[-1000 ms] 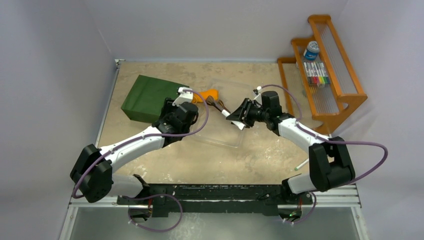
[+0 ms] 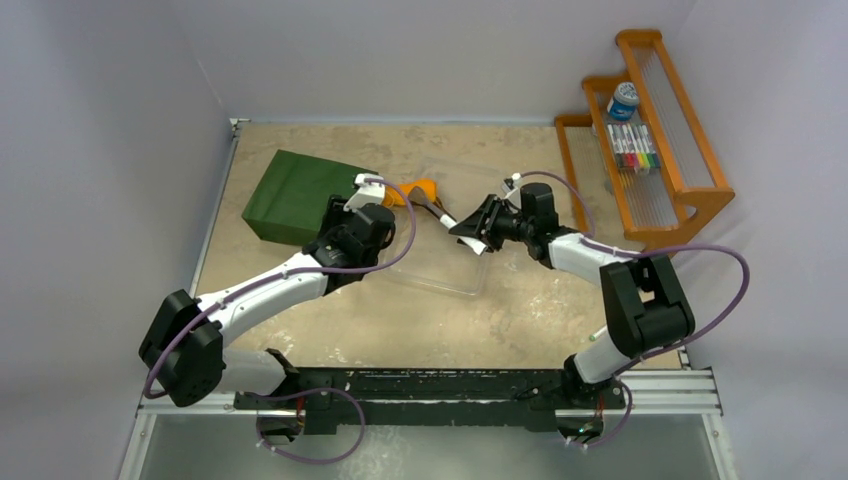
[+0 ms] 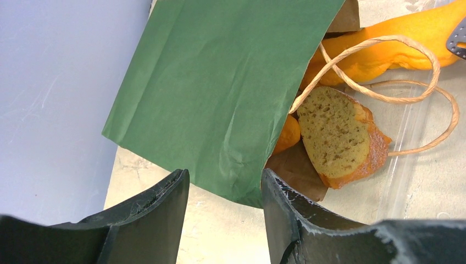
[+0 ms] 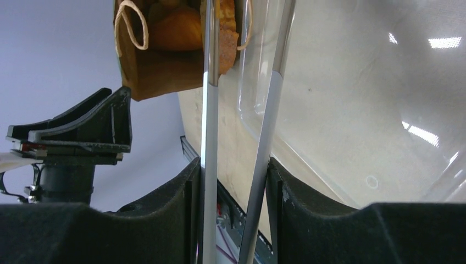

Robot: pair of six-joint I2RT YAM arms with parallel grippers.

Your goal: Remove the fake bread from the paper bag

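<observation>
A green paper bag lies on its side at the left, its mouth facing right. Inside the mouth are a bread slice, a yellow-orange piece reaching out onto the clear tray, and another orange piece. My left gripper is at the bag's near edge, fingers slightly apart; whether it grips the paper is unclear. My right gripper holds long tongs with white handles, their tips at the outer end of the yellow-orange piece; whether the tips grip it is hidden.
A wooden shelf with markers and a jar stands at the right. The front of the worktop is mostly clear.
The right arm's elbow has shifted slightly, and its gripper with the tongs has moved a little. The left arm and bag have not visibly moved.
</observation>
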